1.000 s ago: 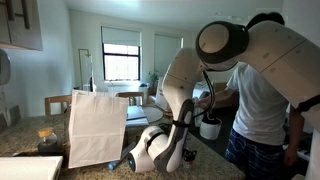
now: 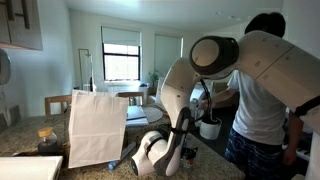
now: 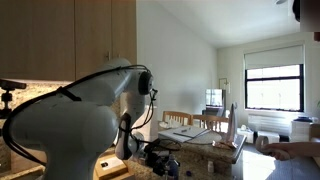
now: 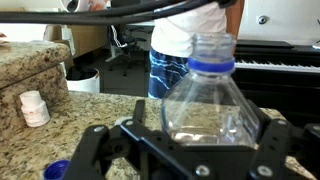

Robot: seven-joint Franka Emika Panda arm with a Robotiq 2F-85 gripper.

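In the wrist view a clear plastic bottle (image 4: 208, 105) with a blue band at its neck stands upright, straight ahead of my gripper. The dark fingers (image 4: 138, 138) are open, one on each side of the bottle's lower part. Its base is hidden behind the gripper, and whether either finger touches it I cannot tell. Exterior view 1 shows the arm (image 2: 178, 100) bent down low over the counter, the fingers too small to make out.
A small white bottle (image 4: 34, 108) and a blue cap (image 4: 53, 170) lie to the left on the granite counter. A white paper bag (image 2: 97, 128) stands left of the arm. A person (image 2: 258, 110) stands close behind the counter at right.
The arm has shifted slightly, its elbow a little lower and its lower section leaning more to the right. The bag and the jar at left have stayed put.
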